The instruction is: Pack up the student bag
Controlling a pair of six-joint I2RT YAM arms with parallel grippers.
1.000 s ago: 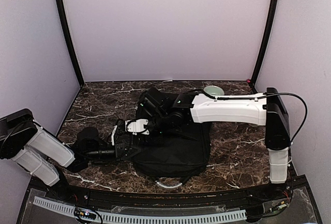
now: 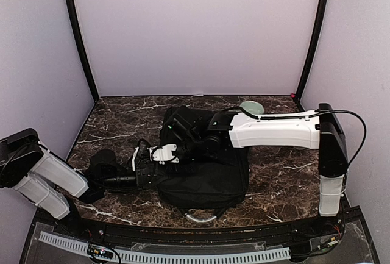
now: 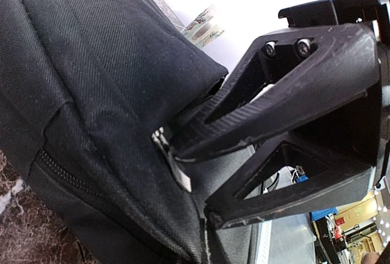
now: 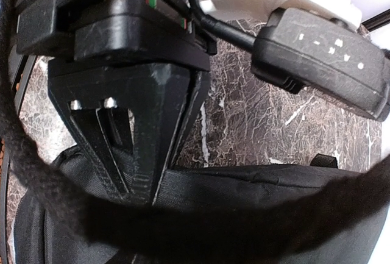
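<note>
A black bag (image 2: 207, 185) lies on the marbled table, with a curved light grip (image 2: 201, 219) at its front edge. My left gripper (image 2: 156, 180) is at the bag's left side. In the left wrist view, my left gripper is shut on the bag's dark fabric, close to a metal zipper pull (image 3: 177, 167); a closed pocket zipper (image 3: 73, 181) runs lower down. My right arm reaches over the bag from the right. In the right wrist view its fingers (image 4: 159, 130) point down at the bag (image 4: 268, 185), their tips hidden behind a blurred dark cable.
A pale green round object (image 2: 251, 107) stands behind the bag, partly covered by the right arm. Bare table (image 2: 274, 194) shows to the right and at the back left. The two arms are close together over the bag's left part.
The right arm has shifted slightly right and toward the front over the bag. The bag's front edge has moved very slightly, while the left arm looks still.
</note>
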